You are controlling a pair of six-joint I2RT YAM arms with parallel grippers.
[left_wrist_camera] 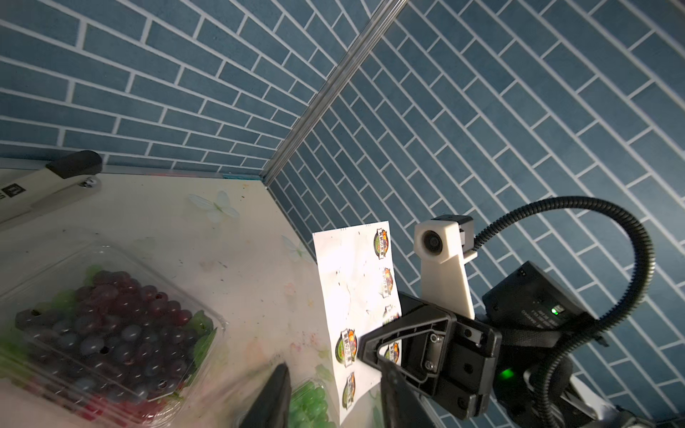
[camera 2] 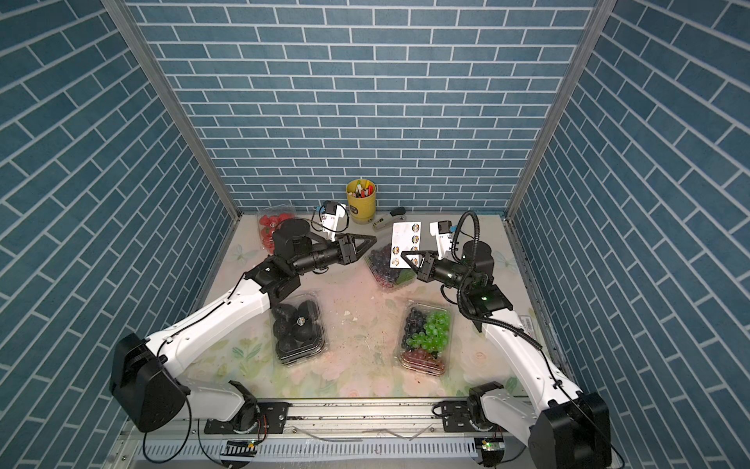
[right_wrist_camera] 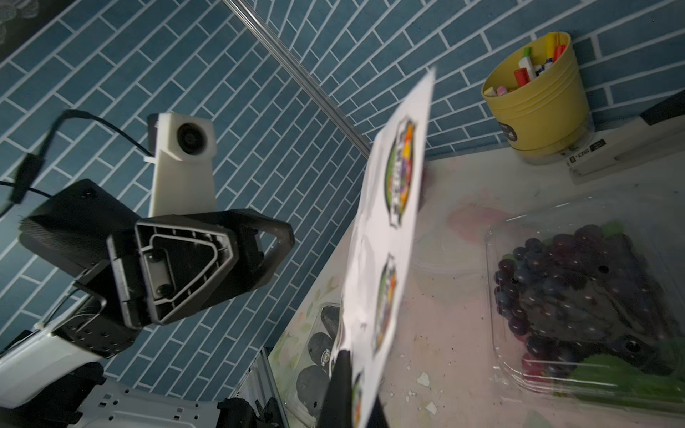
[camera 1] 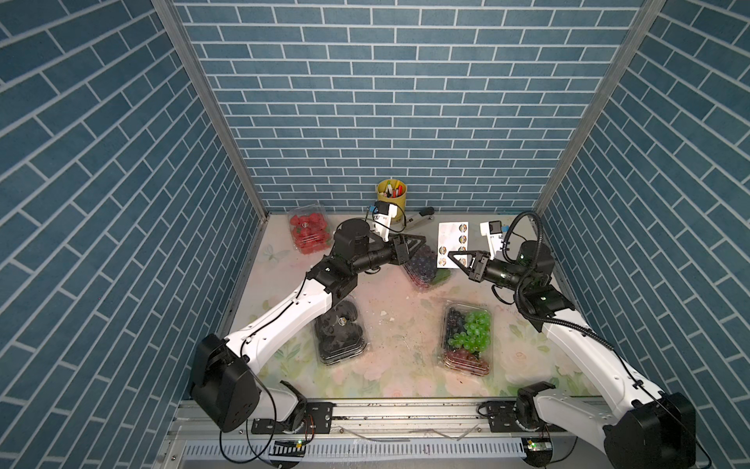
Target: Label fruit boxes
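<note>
A white sheet (camera 1: 452,239) with several round fruit stickers hangs upright in the air, pinched by my right gripper (camera 2: 411,264), which is shut on it. In the right wrist view the sheet (right_wrist_camera: 381,235) appears nearly edge-on, rising from between the fingers. My left gripper (camera 1: 414,244) is left of the sheet, apart from it, its fingers open and empty. Below and between the grippers lies a box of dark grapes (left_wrist_camera: 107,342). One box with black, green and red grapes (camera 1: 467,340) sits front right. A box of dark round fruit (camera 1: 340,332), bearing a small round sticker, lies front left.
A box of red fruit (camera 1: 309,230) stands at the back left. Against the back wall are a yellow cup of pens (right_wrist_camera: 540,100) and a grey and black tool (camera 2: 389,218). The front middle of the table is clear apart from small white scraps.
</note>
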